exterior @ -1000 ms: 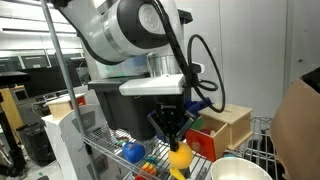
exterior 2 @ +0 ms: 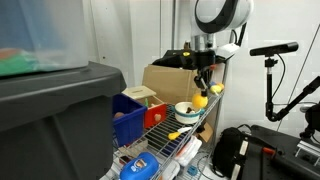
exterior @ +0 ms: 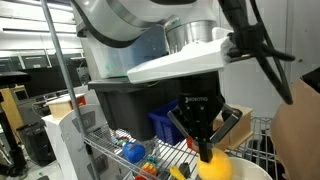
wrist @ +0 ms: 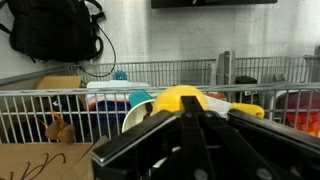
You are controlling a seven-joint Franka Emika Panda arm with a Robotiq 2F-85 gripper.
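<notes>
My gripper (exterior: 206, 152) is shut, with a yellow rounded object (exterior: 215, 166) hanging at its fingertips; the thin part gripped is hidden. In exterior view 2 the yellow object (exterior 2: 200, 102) is raised above the wire rack, by the rim of a white bowl (exterior 2: 184, 113). Exterior view 1 has the white bowl (exterior: 250, 168) just behind and right of it, partly covered. From the wrist, the yellow object (wrist: 180, 98) shows beyond the dark fingers, overlapping the bowl (wrist: 139, 108); whether they touch is unclear.
Left of the arm, a blue ball (exterior: 133, 152) and small coloured items lie on the rack. Large dark bins (exterior 2: 60, 135) stand alongside. A blue bin (exterior 2: 128, 118) and brown cardboard (exterior: 299, 125) border the area. A yellow item (exterior 2: 178, 134) lies near the bowl.
My gripper has moved right and closer to the exterior view 1 camera, carrying the yellow object from left of the white bowl to in front of it.
</notes>
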